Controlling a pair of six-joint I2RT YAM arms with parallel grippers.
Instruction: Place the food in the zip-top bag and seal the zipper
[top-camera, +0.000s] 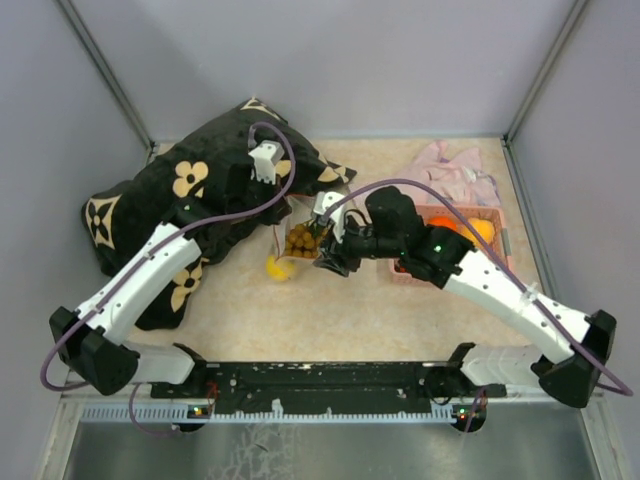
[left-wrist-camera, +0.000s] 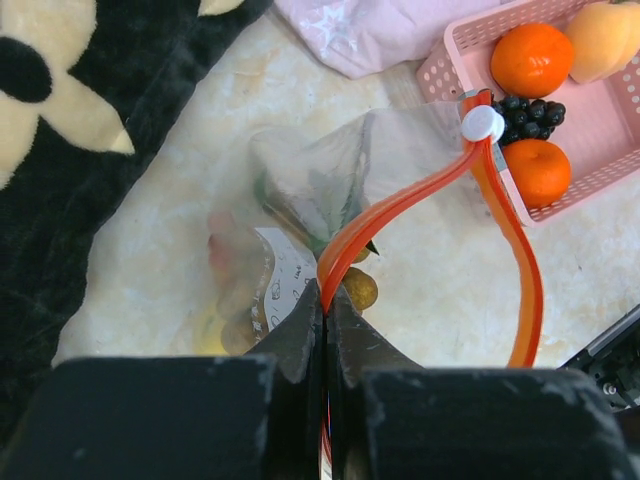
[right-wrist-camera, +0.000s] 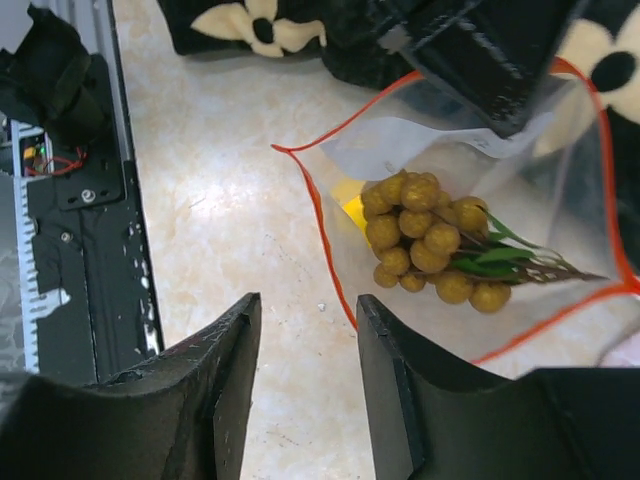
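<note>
A clear zip top bag with red zipper edging lies mouth open in the middle, holding a cluster of round golden fruit with green leaves. Something yellow shows at its lower left. My left gripper is shut on the bag's red zipper edge, well away from the white slider. My right gripper stands part open just in front of the bag's near edge, with nothing seen between its fingers.
A pink basket at the right holds oranges, dark grapes and a peach. A pink cloth lies behind it, and a black flowered blanket covers the left. The front table area is clear.
</note>
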